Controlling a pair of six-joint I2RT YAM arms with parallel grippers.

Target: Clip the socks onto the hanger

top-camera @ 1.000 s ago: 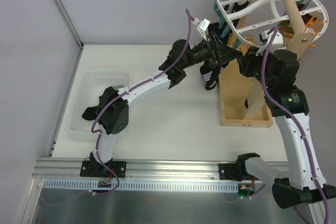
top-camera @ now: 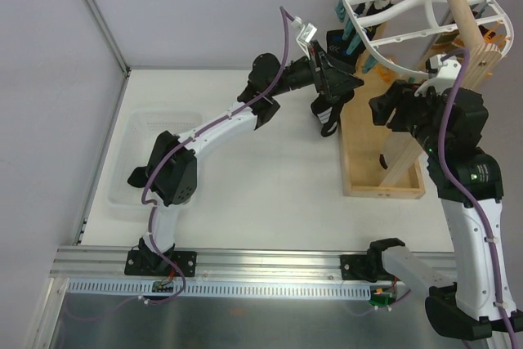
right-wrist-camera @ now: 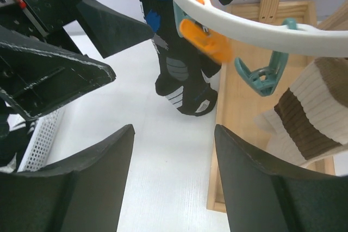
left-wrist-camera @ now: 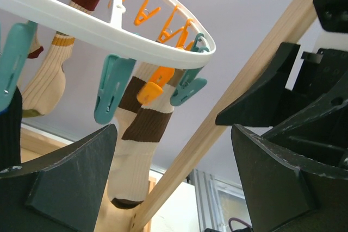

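The white round hanger (top-camera: 384, 18) with teal and orange clips is at the upper right in the top view. A cream and brown striped sock (left-wrist-camera: 145, 126) hangs by an orange clip (left-wrist-camera: 155, 86) at the rim; a teal clip (left-wrist-camera: 188, 86) is close beside it. The same striped sock (right-wrist-camera: 310, 112) shows at the right edge in the right wrist view. Just below the near rim, my left gripper (top-camera: 356, 81) stands open, its fingers apart and empty. Facing it from the right is my right gripper (top-camera: 377, 114), also open with nothing between its fingers.
A wooden stand with a box-like base (top-camera: 359, 177) carries the hanger. Dark patterned socks (right-wrist-camera: 182, 63) and other socks (left-wrist-camera: 49, 74) hang around the ring. A white basket (top-camera: 155, 116) with dark items lies at left. The table's middle is clear.
Both grippers have drawn apart: the left moved a little to the left, the right backed off to the right and its fingers spread wider. The hanger shifted slightly.
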